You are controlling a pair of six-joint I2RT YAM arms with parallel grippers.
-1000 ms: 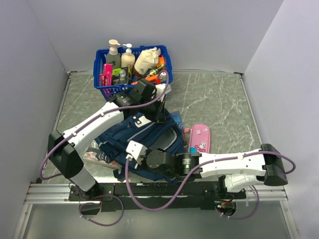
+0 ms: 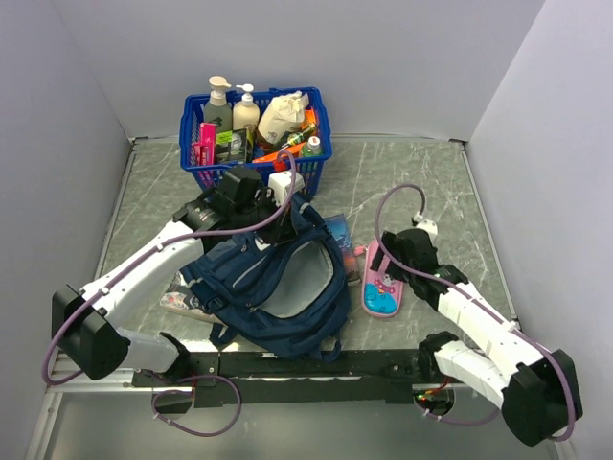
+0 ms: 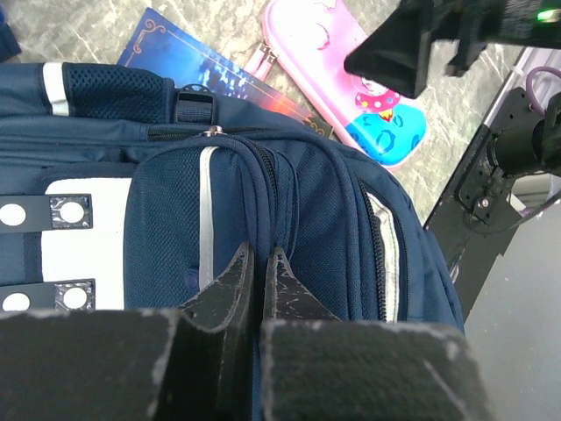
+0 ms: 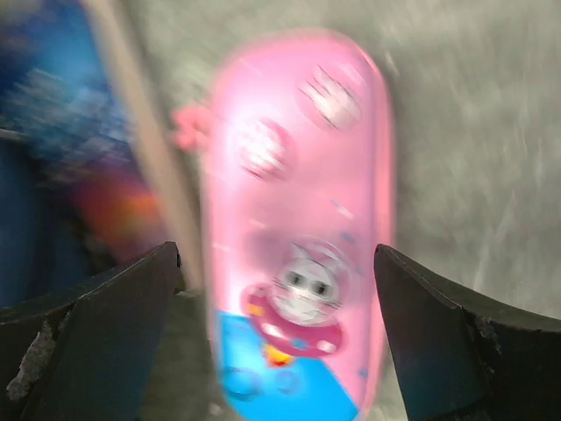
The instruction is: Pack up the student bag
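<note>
The navy backpack [image 2: 259, 297] lies open on the counter. My left gripper is shut on a piped edge of its fabric near a zipper, lifting the upper part. My right gripper stands open above the pink pencil case [image 2: 381, 295], which shows a cat print and fills the blurred right wrist view between the fingertips. A dark blue card or booklet [image 3: 193, 70] lies between backpack and case, partly covered.
A blue basket [image 2: 189, 144] at the back holds bottles, pouches and boxes. A package [image 2: 182, 302] lies under the backpack's left side. Counter space [image 2: 402, 163] is clear at the back right.
My right arm has swung from over the backpack, right and back, to above the pencil case. My left gripper has shifted slightly left with the backpack fabric.
</note>
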